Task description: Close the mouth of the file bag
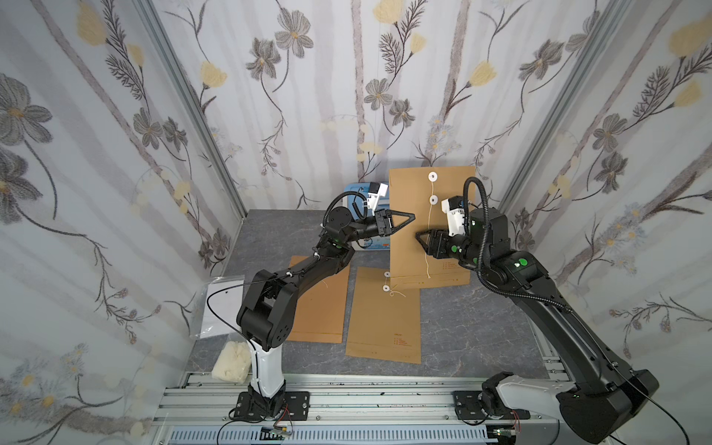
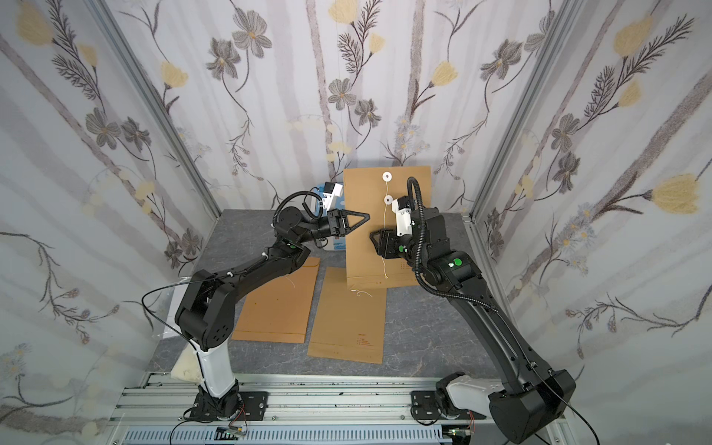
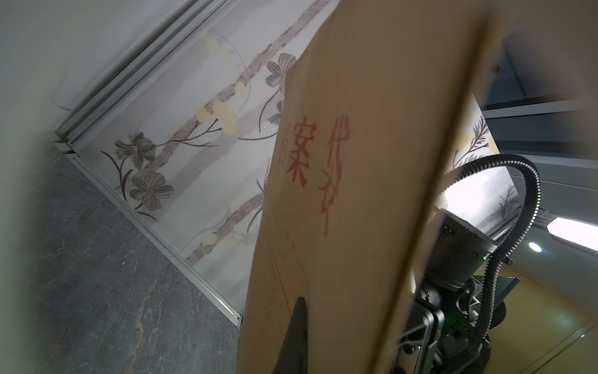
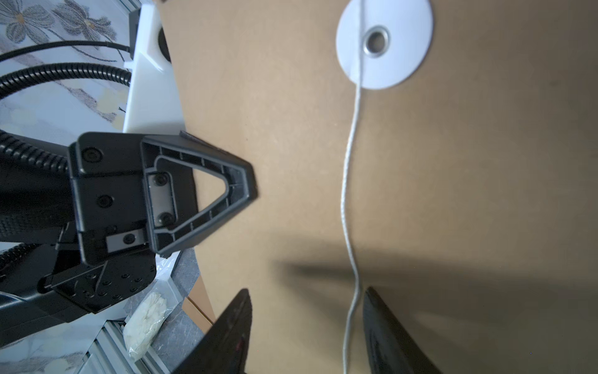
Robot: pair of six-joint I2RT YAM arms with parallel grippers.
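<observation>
My left gripper point(image 1: 409, 216) is shut on the left edge of the brown file bag point(image 1: 452, 181), which hangs upright above the table. In the left wrist view red lettering point(image 3: 302, 152) shows on the bag's other side. Two white discs point(image 1: 433, 176) sit one above the other near its top. A white string point(image 4: 348, 215) runs down from the lower disc point(image 4: 408, 53). Open in front of the bag, below that disc, is my right gripper. The string passes close to the inner side of one fingertip point(image 4: 372, 302); the fingers grip nothing.
Two more brown file bags point(image 1: 382, 319) point(image 1: 319, 311) lie flat on the grey table point(image 1: 474, 333). Behind my left gripper stands a blue thing point(image 1: 356, 194), partly hidden. A clear plastic sleeve point(image 1: 221, 307) lies at the left. The table's right side is clear.
</observation>
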